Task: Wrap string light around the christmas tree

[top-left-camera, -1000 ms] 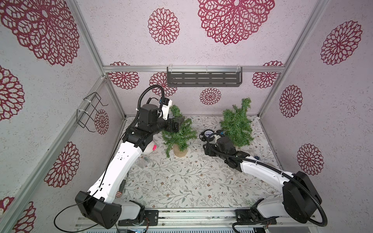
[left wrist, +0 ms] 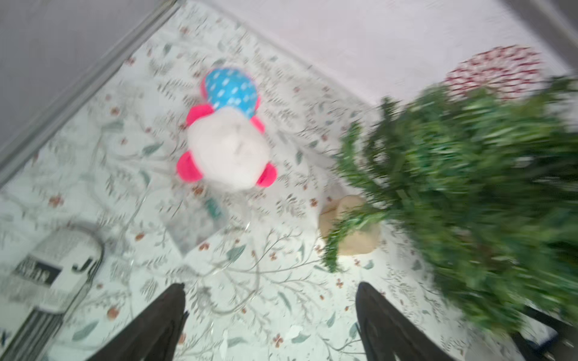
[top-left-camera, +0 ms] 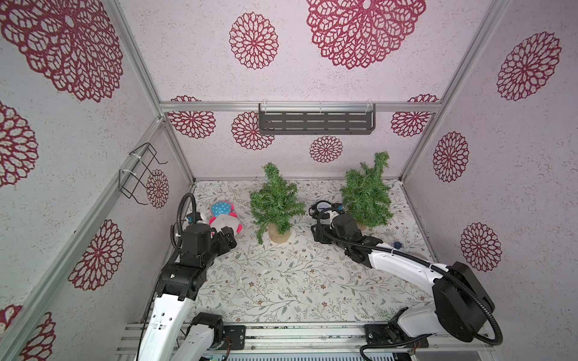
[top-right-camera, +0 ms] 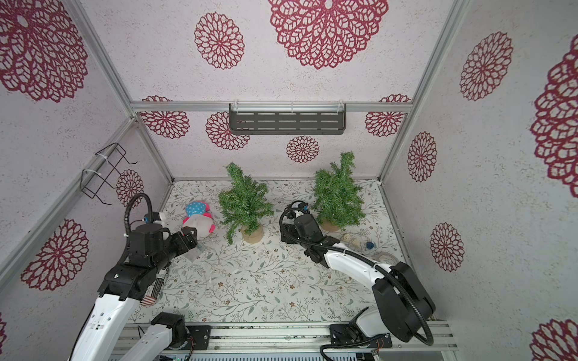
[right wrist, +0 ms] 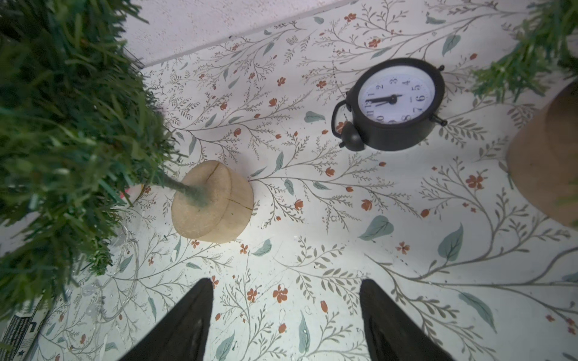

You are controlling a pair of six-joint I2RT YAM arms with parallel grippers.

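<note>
Two small green trees (top-left-camera: 275, 201) stand on round wooden bases at the back of the table. My left gripper is open over the front left of the left tree, above clear plastic (left wrist: 198, 222) and faint transparent strands by the plush toy. My right gripper stands apart over bare tablecloth between and in front of the trees, nothing between its fingers. The strands also show faintly left of the left tree's base (right wrist: 212, 201) in the right wrist view; whether they are the string light is unclear.
A plush toy (left wrist: 225, 144) lies at the back left, a black alarm clock (right wrist: 394, 102) between the trees. A striped object (top-right-camera: 153, 291) lies along the left side. The front middle of the table (top-left-camera: 283, 282) is clear.
My left arm has moved down and leftward, away from the left tree, uncovering the plush toy. My right arm has shifted very slightly leftward.
</note>
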